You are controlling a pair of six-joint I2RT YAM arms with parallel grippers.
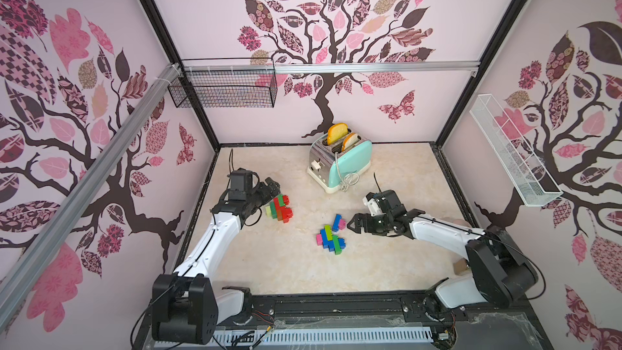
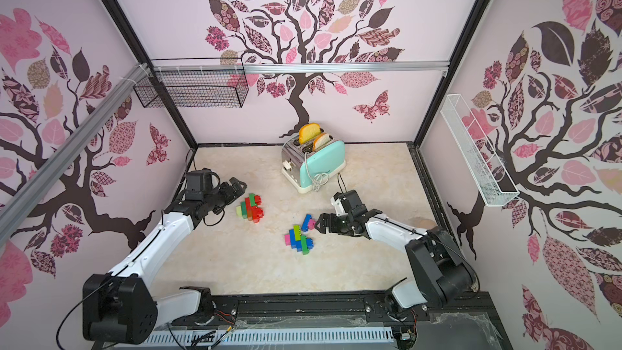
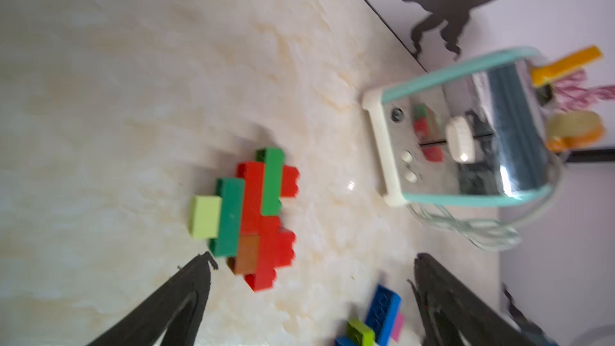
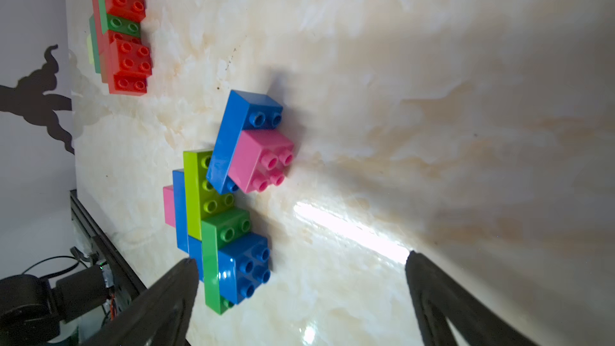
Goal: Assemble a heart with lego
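Observation:
A red, green, orange and lime brick cluster (image 3: pixel 251 198) lies left of centre on the table (image 1: pixel 259 265). Another cluster of lime, blue, green and pink bricks (image 4: pixel 211 250) lies nearer the front middle, with a blue brick (image 4: pixel 237 121) and pink brick (image 4: pixel 256 153) at its back right. My left gripper is open above and behind the red-green cluster, nothing between its fingers. My right gripper is open just right of the blue-pink bricks, also empty.
A turquoise toaster (image 1: pixel 350 162) with bread and a coiled cord stands at the back middle. Wire baskets hang on the left of the back wall and on the right wall. The table's back left, front and right are mostly clear.

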